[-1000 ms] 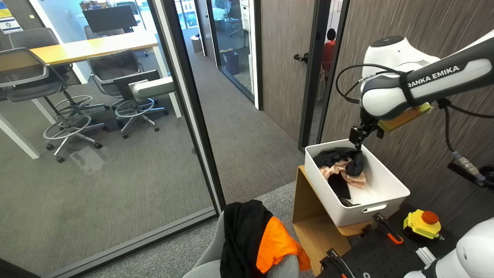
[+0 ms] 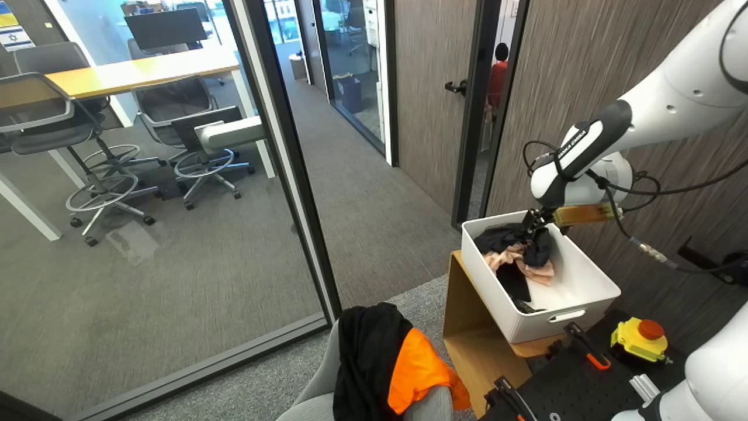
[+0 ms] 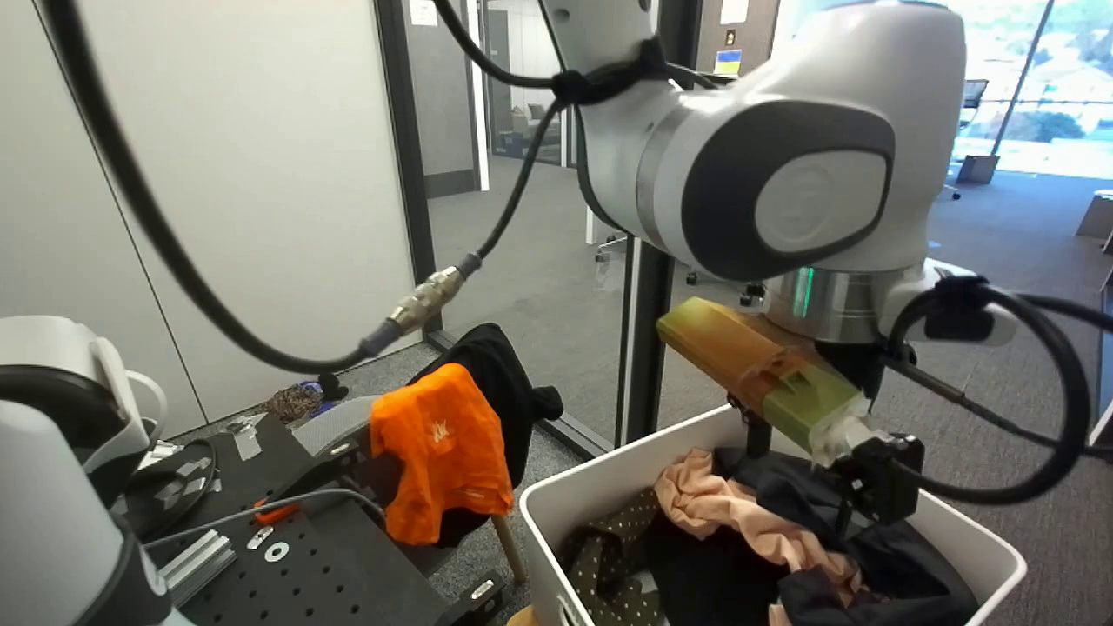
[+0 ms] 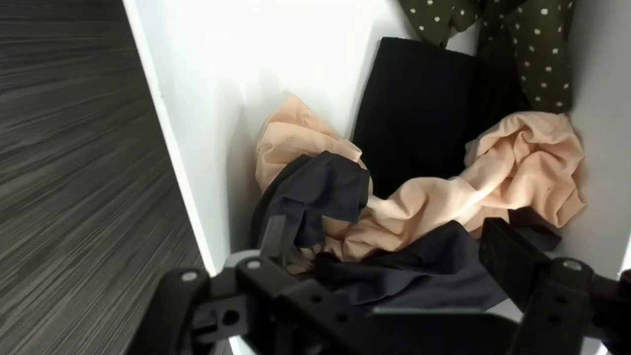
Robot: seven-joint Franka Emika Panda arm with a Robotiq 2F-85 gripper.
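Inside the white bin (image 2: 585,284) lies a heap of clothes. A dark navy cloth (image 4: 414,269) is crumpled at one end, with a peach cloth (image 4: 435,201) twisted beside and partly beneath it. A flat black cloth (image 4: 420,106) and an olive cloth with white dots (image 4: 541,53) lie farther along the bin. My gripper points down into the bin, its fingers wide apart over the navy and peach cloths. Nothing is gripped; whether the fingertips touch the navy cloth I cannot tell.
Black and orange garments (image 3: 443,454) hang over a grey chair near the bin. A wooden stand (image 2: 466,330) supports the bin, close to the wood-grain wall (image 4: 77,177). On the black table (image 2: 575,379) sits a yellow box with a red button (image 2: 641,340).
My gripper has come down from above the bin's rim into the bin, over the clothes, and the arm has changed its pose. The clothes look unmoved.
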